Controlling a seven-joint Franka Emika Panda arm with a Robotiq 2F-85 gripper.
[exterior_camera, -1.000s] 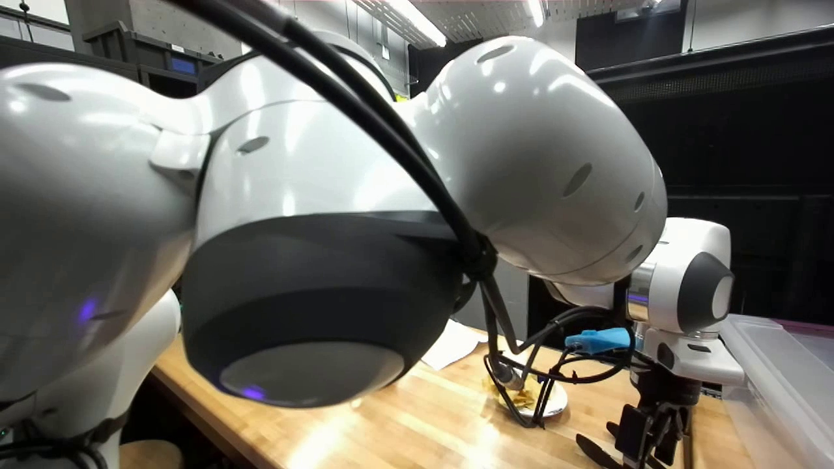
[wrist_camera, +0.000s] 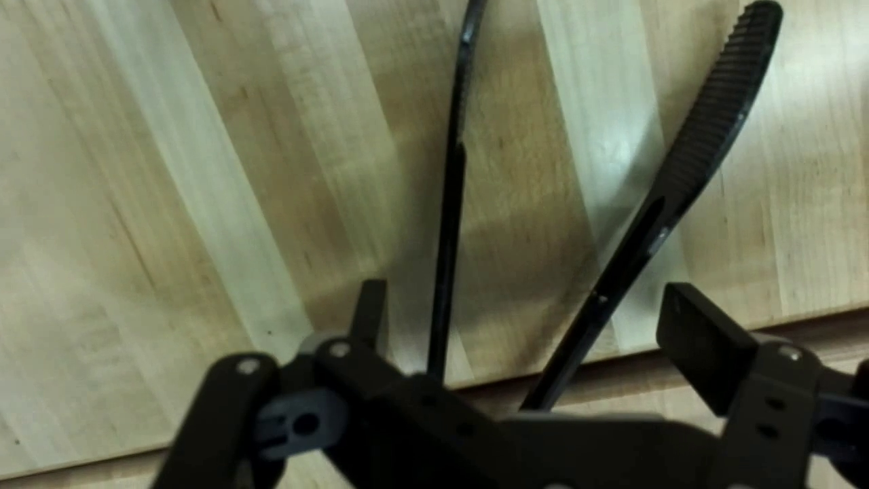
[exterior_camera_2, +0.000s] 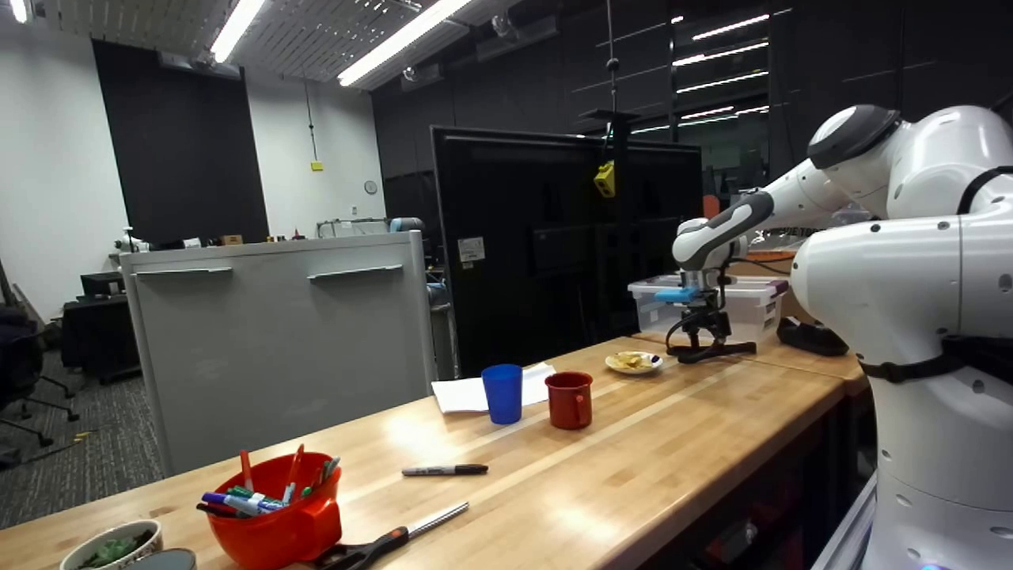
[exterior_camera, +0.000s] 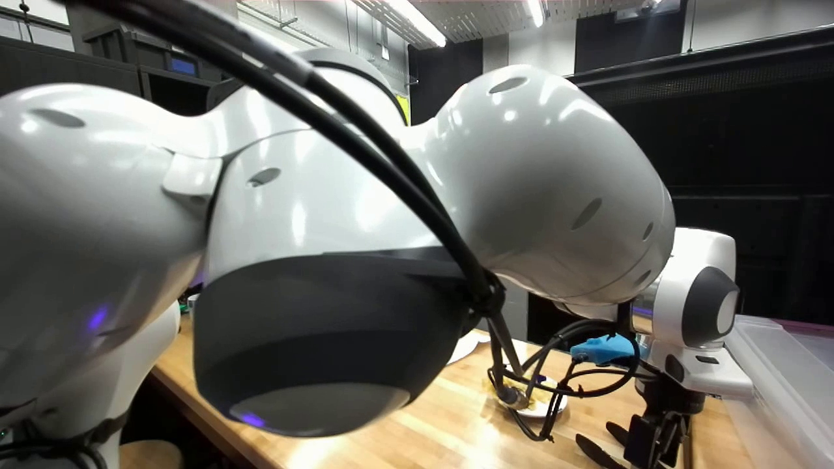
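Observation:
Black tongs (wrist_camera: 631, 261) lie on the wooden table, their two long arms spread apart and ribbed at one tip. In the wrist view my gripper is open, one finger on each side of the tongs' rear part, with clear gaps to both. The gripper's own body hides the tongs' rear end. Exterior view 2 has the gripper low over the tongs (exterior_camera_2: 726, 351), near the table's far end. From exterior view 1 only the tips of the tongs (exterior_camera: 598, 452) appear beside the fingers.
Close by stands a plate (exterior_camera_2: 633, 370) of yellow chips, with a clear plastic bin (exterior_camera_2: 655, 313) behind. Farther along the table are a red mug (exterior_camera_2: 570, 404), a blue cup (exterior_camera_2: 503, 393), a marker (exterior_camera_2: 444, 470), scissors (exterior_camera_2: 380, 545) and a red pen holder (exterior_camera_2: 285, 532). Bare wood lies between them.
The arm and gripper have come down closer to the table and the tongs. In exterior view 1 the tongs and the plate stay in place.

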